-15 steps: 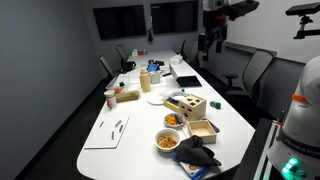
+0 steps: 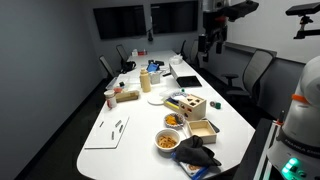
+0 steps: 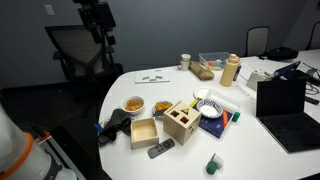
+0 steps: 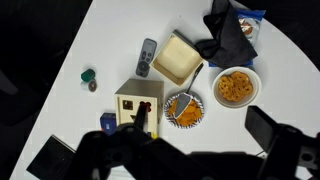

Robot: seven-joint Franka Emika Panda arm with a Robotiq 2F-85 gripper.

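Note:
High over the table, my gripper stands open, its two dark fingers wide apart and nothing between them. It shows in exterior view 1 at the upper right and in exterior view 2 at the upper left, clear of everything. Below lie a white bowl of orange-brown rings (image 4: pixel 236 87), a patterned bowl of orange snacks (image 4: pixel 184 109) with a utensil across it, and an empty tan tray (image 4: pixel 177 60). A wooden shape-sorter box (image 3: pixel 181 122) sits beside the patterned bowl. A dark cloth (image 4: pixel 229 38) lies partly over a blue packet (image 4: pixel 251 22).
A remote (image 3: pixel 161 149) lies near the box, and a small green item (image 3: pixel 212 166) is by the near edge. Further off are a white plate (image 3: pixel 209 108), a tan bottle (image 3: pixel 230 70), a clear bin (image 3: pixel 214 60) and a laptop (image 3: pixel 285 114). A white board (image 2: pixel 106 133) lies flat.

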